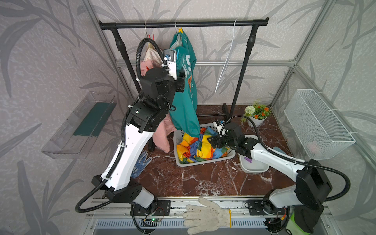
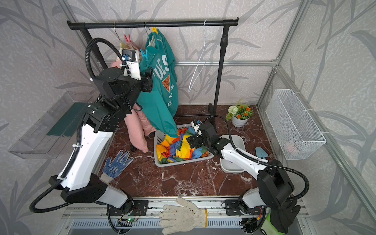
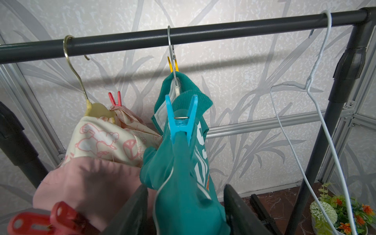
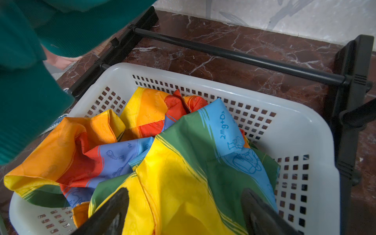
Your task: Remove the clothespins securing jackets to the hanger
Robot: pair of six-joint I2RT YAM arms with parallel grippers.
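Observation:
A teal jacket (image 2: 159, 96) hangs from the rail with a yellow clothespin (image 2: 155, 30) on its far shoulder and a blue clothespin (image 3: 181, 122) on its near one. Left of it a pink jacket (image 3: 90, 182) hangs, pinned by a red clothespin (image 3: 115, 98); another red clothespin (image 3: 58, 221) shows blurred close to the camera. My left gripper is part open, its fingers either side of the teal cloth, below the blue clothespin; whether they touch is unclear. Over the basket, my right gripper stands open above colourful cloth, its fingers apart.
The white basket (image 4: 313, 129) holds the colourful cloth (image 4: 176, 172) under the rail. An empty white hanger (image 1: 227, 58) hangs to the right on the rail. A flower pot (image 1: 257, 120) and a white tray (image 1: 254, 166) stand right of the basket.

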